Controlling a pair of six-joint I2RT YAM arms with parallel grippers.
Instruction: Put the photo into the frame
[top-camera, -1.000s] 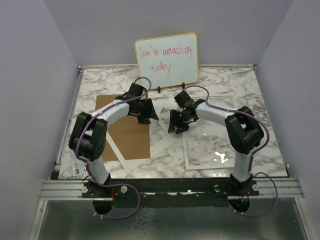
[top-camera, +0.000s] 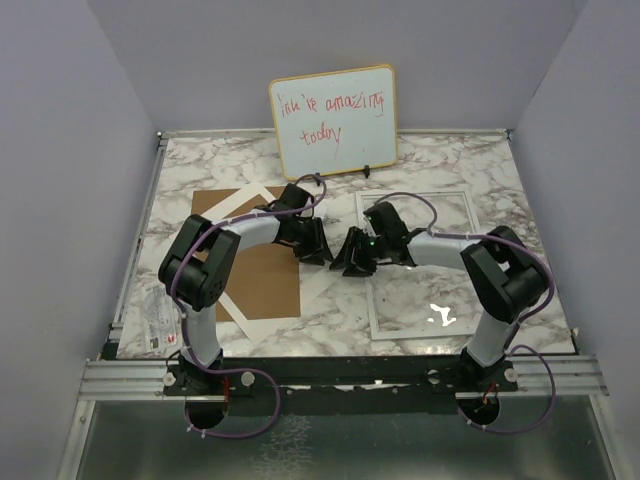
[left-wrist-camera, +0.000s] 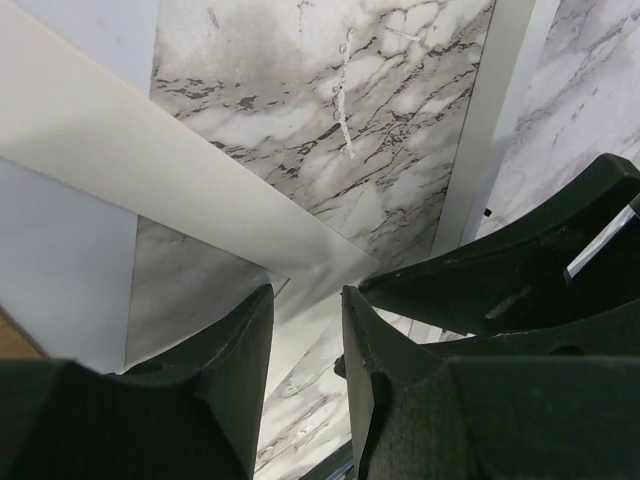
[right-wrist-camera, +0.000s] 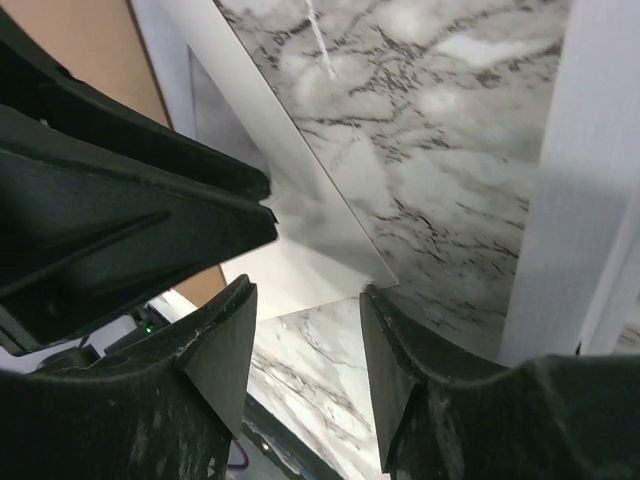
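An open white square border, probably a picture mat, lies turned at an angle across a brown board (top-camera: 262, 272). One of its corners sticks out past the board onto the marble. Over that corner my left gripper (top-camera: 322, 257) and right gripper (top-camera: 350, 265) face each other closely. In the left wrist view a gap shows between the left gripper's (left-wrist-camera: 308, 292) tips, at the border's inner corner. The right gripper is spread wider, its fingers by the border's outer corner (right-wrist-camera: 362, 280). Neither clearly grips anything. The white frame (top-camera: 372, 310) lies flat at right.
At the back a whiteboard (top-camera: 340, 115) with red writing stands on small black feet. A clear patterned piece (top-camera: 160, 320) lies at front left. A small bright patch (top-camera: 441, 316) shows inside the right-hand frame. Both hands leave little room between them.
Over the last second my left gripper came right and nearer the front, toward the border's corner. My right gripper, latterly, shifted a little left toward it. The sheet shows no clear movement.
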